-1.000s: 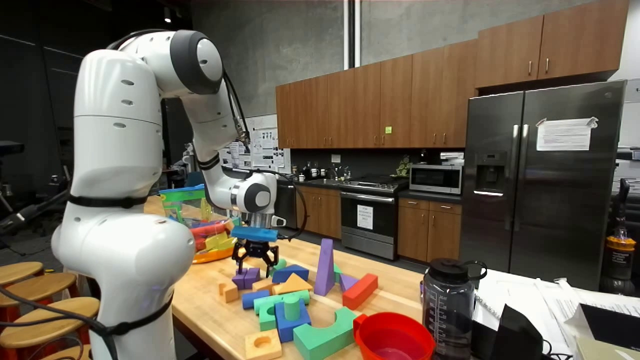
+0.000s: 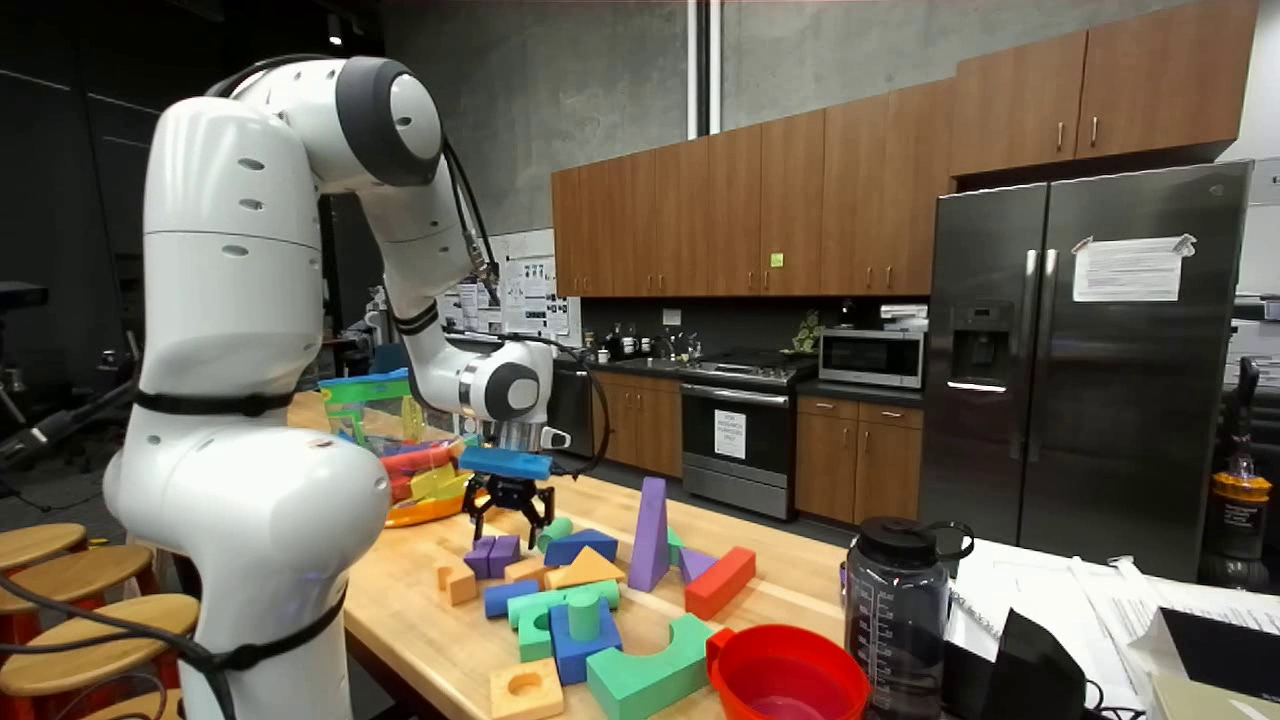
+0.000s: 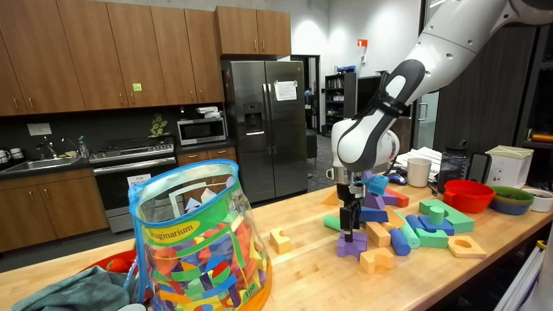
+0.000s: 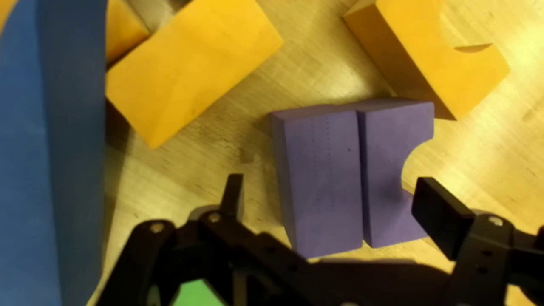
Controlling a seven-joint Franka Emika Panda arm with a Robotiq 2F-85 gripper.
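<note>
Two purple blocks (image 4: 326,183) stand side by side on the wooden table, almost touching; the right one has a curved notch in its outer side. My gripper is open over them in the wrist view. One fingertip lies left of the pair, with a gap of bare table between. The other appears over the notched block's right side. In exterior view 1 the fingers hang around the top of the purple pair (image 2: 492,556). From exterior view 2, the gripper (image 3: 349,237) is directly above the purple blocks (image 3: 352,244); whether it touches them is unclear.
A notched orange block (image 4: 428,56) lies close against the purple pair. An orange rectangular block (image 4: 194,66) and a large blue block (image 4: 46,153) lie to the left. The clear bag of blocks (image 3: 202,233) stands across the table, with a red bowl (image 2: 786,672) at the other end.
The gripper has shifted very slightly up and left in exterior view 1. It remains open, and the purple blocks have not visibly moved.
</note>
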